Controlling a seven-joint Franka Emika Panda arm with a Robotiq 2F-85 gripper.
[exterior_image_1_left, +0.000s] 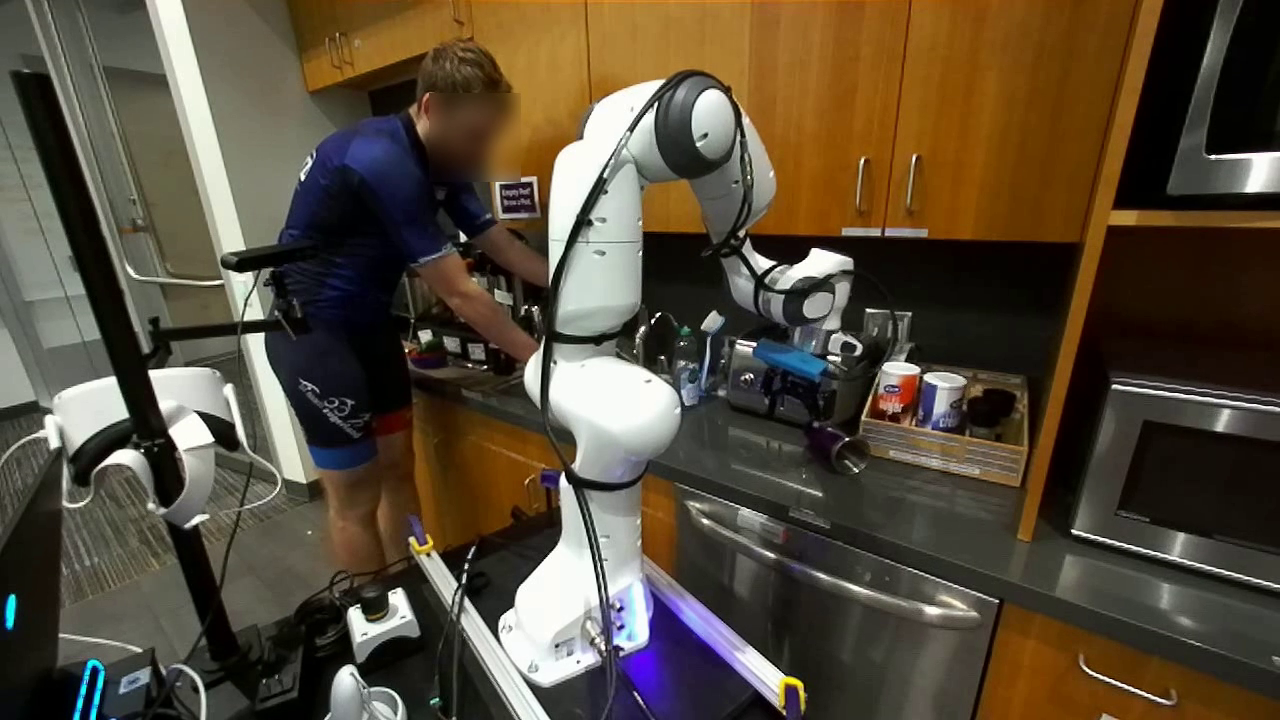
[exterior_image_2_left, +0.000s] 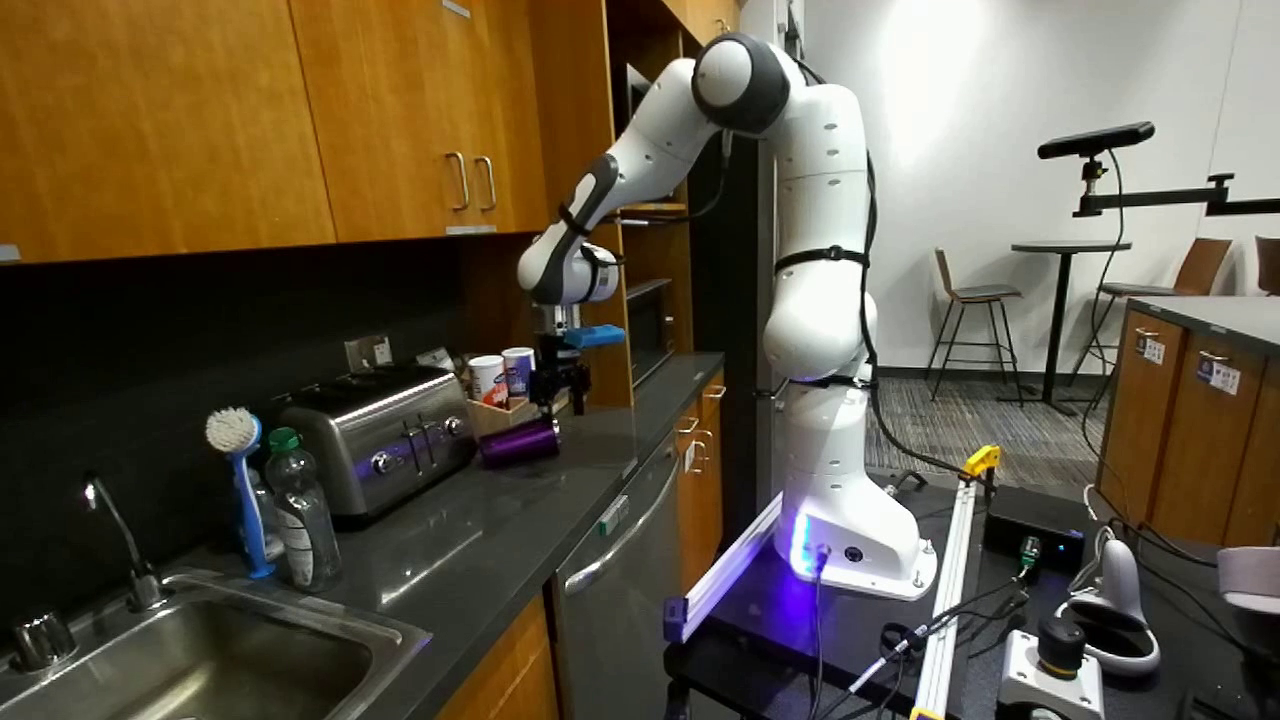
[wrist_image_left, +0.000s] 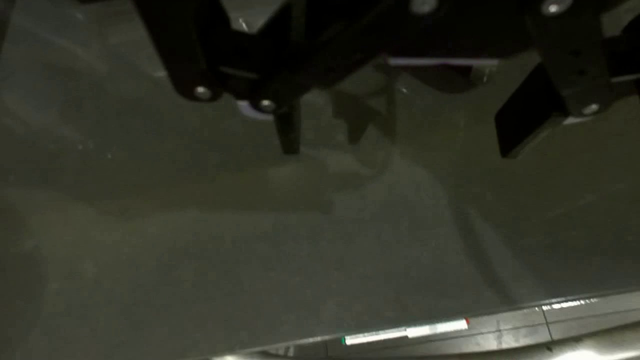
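A shiny purple cup lies on its side on the dark counter, its open end turned toward the right front in exterior view 1. Exterior view 2 shows the same cup beyond the toaster, to its right. My gripper hangs pointing down just above it; whether they touch cannot be told. In the wrist view my gripper is open, its dark fingers wide apart with bare counter between the tips. A pale rim edge with purple beneath it shows behind the gripper's linkage; the rest of the cup is hidden there.
A steel toaster stands close by the cup. Behind to the right, a wooden tray holds canisters. A flat label sits beyond the counter's front edge, on the dishwasher's front. The front counter is clear; a person stands at left.
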